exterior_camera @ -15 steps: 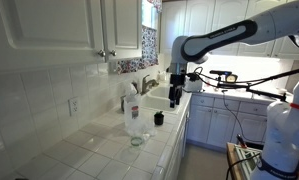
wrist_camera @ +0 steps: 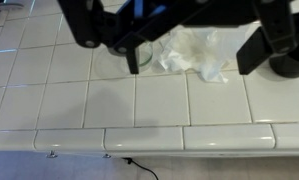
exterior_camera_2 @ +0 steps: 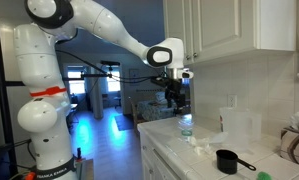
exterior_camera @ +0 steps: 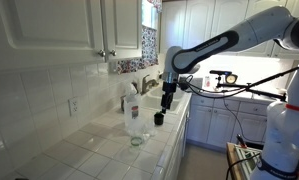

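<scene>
My gripper [exterior_camera: 168,104] stands open above the white tiled counter, near its front edge, with nothing between its fingers. In the wrist view the two dark fingers [wrist_camera: 253,54] are wide apart. Between them, lower down on the counter, lies a crumpled white paper or plastic piece [wrist_camera: 194,50]. Beside the left finger shows a clear glass container [wrist_camera: 142,58], partly hidden by the gripper. A black pot [wrist_camera: 288,64] is at the right, partly covered by the other finger; exterior view 2 shows the same pot [exterior_camera_2: 229,161] with its handle.
A clear bottle or jug [exterior_camera: 130,103] stands toward the back of the counter, near the sink [exterior_camera: 157,98]. Wall cabinets [exterior_camera_2: 234,28] hang over the counter. A green object [exterior_camera_2: 263,175] lies past the pot. The counter's near stretch [exterior_camera: 89,150] is largely bare.
In exterior view 1, my gripper has shifted left and a little lower, closer over the black pot's area. The counter objects look unmoved.
</scene>
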